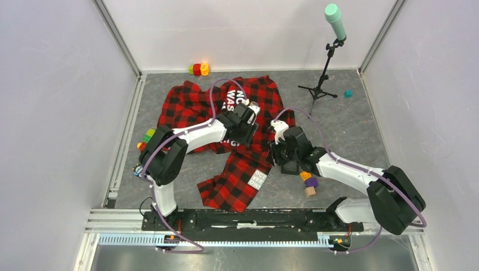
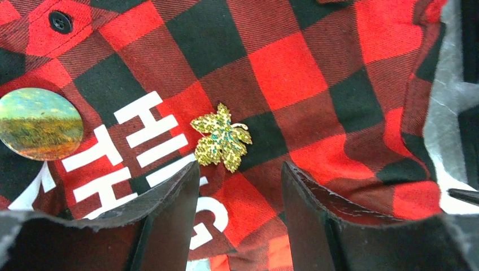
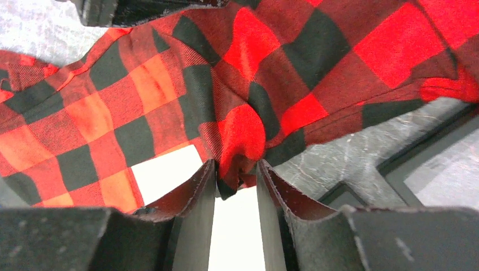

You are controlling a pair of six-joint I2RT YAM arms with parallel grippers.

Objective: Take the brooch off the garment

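Observation:
The red-and-black checked garment (image 1: 271,96) lies spread on the floor with white lettering on it. On its front sits a gold glittery leaf-shaped brooch (image 2: 221,140), beside the last letters. My left gripper is open above the cloth, its fingertips on either side of a spot just short of the brooch, nothing between them. In the top view the left hand hides the brooch. At the garment's right edge, my right gripper stands part open. A bunched fold of the cloth (image 3: 243,135) reaches between its fingertips; no grip on it shows.
A round landscape-printed disc (image 2: 39,124) rests on the cloth near the lettering. A dark square frame (image 1: 290,168) and several blocks (image 1: 311,182) lie by the right hand. A tripod (image 1: 323,79) stands at the back right. Both hands are close together.

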